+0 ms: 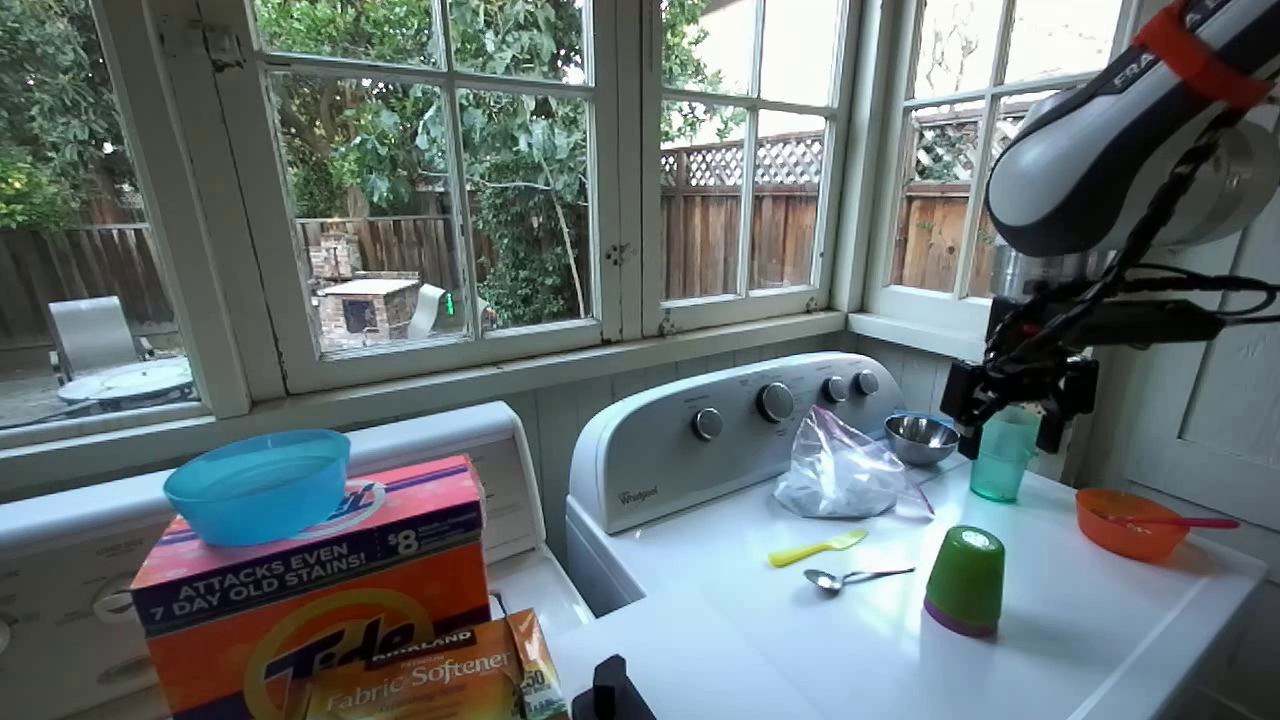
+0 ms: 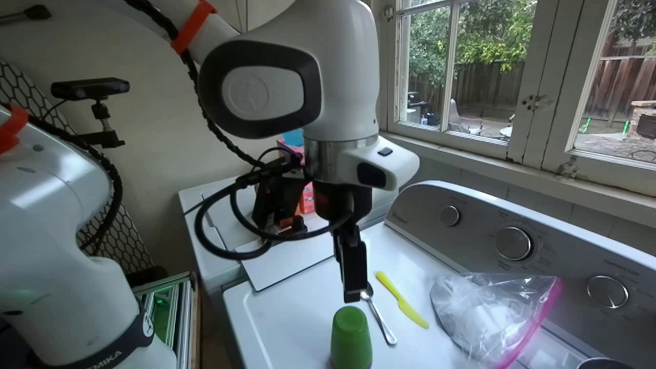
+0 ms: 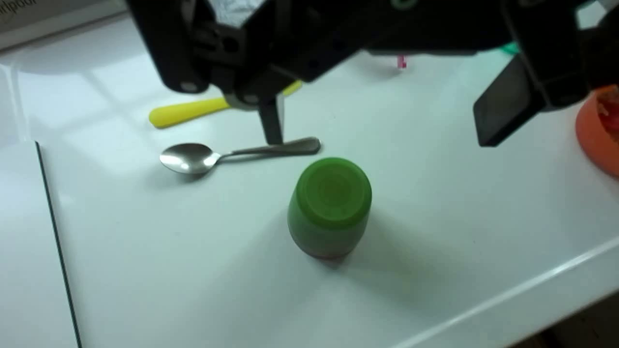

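Note:
My gripper [image 1: 1010, 434] hangs above the white machine top, its fingers wide apart. In the wrist view there is nothing between its fingertips. An upside-down green cup [image 3: 331, 211] stands on the white surface below the gripper, apart from it; a purple rim [image 1: 960, 619] shows at its base. Beside that cup lie a metal spoon [image 3: 190, 157] and a yellow knife [image 2: 393, 289]. A translucent teal cup [image 1: 998, 480] stands farther back, partly behind the gripper in exterior view 1. An orange bowl [image 1: 1116, 540] with a pink utensil [image 1: 1182, 522] sits at the right.
A clear plastic bag [image 1: 840, 474] and a metal bowl [image 1: 921, 446] lie near the control panel [image 1: 744, 420]. On the neighbouring machine, a blue bowl [image 1: 258, 486] rests on a Tide box [image 1: 312, 576]. Bare white surface surrounds the green cup.

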